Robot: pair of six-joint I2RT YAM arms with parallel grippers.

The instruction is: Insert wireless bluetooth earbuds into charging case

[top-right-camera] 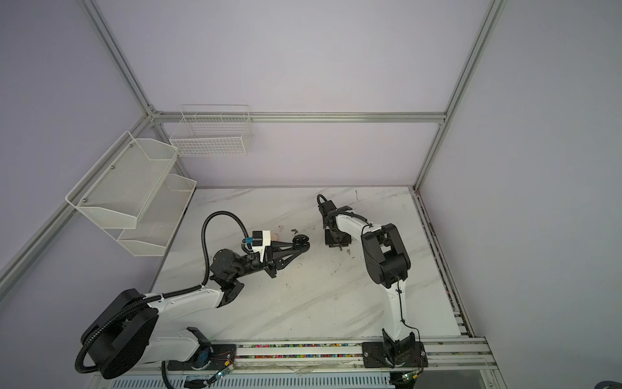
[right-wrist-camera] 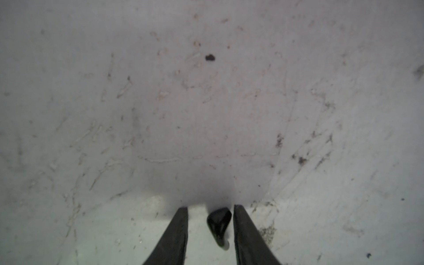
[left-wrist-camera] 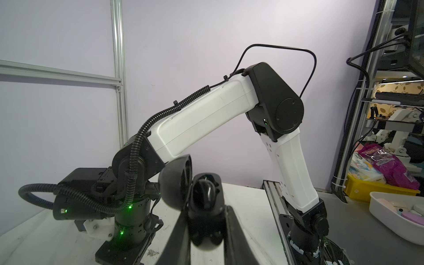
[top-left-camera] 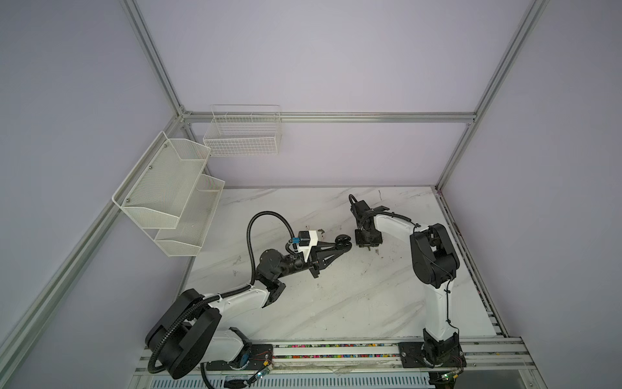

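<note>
A black charging case, its rounded lid swung up, hangs above the table with my left gripper shut on it. In the left wrist view a glossy dark shape shows inside the case; whether it is an earbud or an empty slot I cannot tell. One black earbud lies on the white table in the right wrist view. My right gripper points straight down, open, with the earbud between its two spread fingers, nearer the right one. A clear gap is left of the earbud. The overhead views hide this earbud under the right arm.
The marble table is mostly bare, with small dark marks. The right arm stands close beside the raised case. White mesh baskets hang on the left wall, away from both arms.
</note>
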